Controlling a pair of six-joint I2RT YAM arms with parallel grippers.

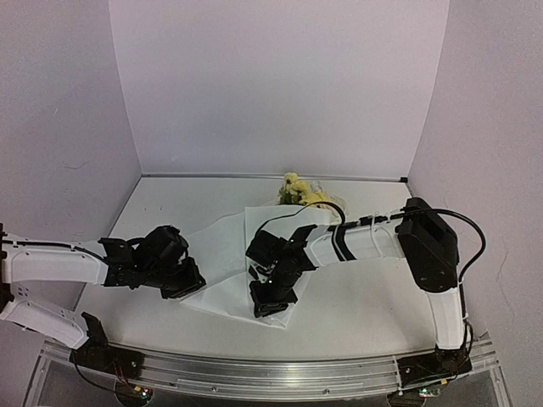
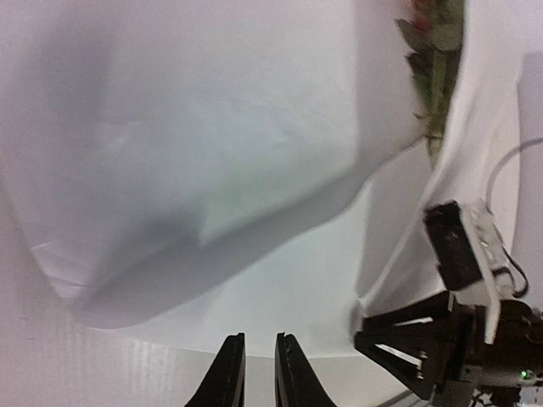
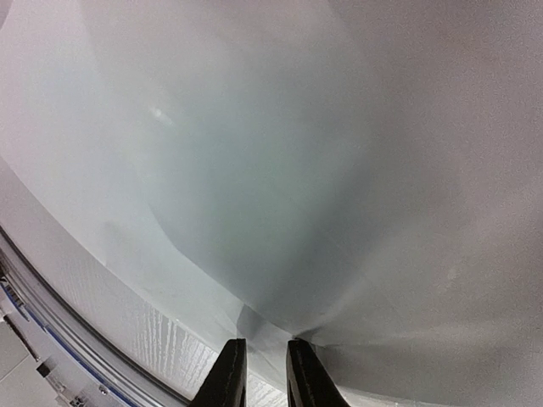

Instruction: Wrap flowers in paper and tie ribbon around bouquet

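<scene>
White wrapping paper [image 1: 222, 246] is spread at the middle of the table, with a flap folded over it. Yellow flowers [image 1: 294, 188] show beyond its far edge. In the left wrist view, stems and leaves [image 2: 439, 80] lie at the upper right, beside the raised paper. My left gripper is near the paper's front left edge, fingers slightly parted and nothing visible between them. At the paper's front, my right gripper also has its fingers a little apart. A crease reaches its right fingertip [image 3: 297, 349]; whether they touch is unclear.
A metal rail [image 1: 271, 369] borders the front of the table. Bare tabletop [image 1: 365, 297] lies to the right of the paper. The right arm's black cable [image 1: 339, 208] arches past the flowers.
</scene>
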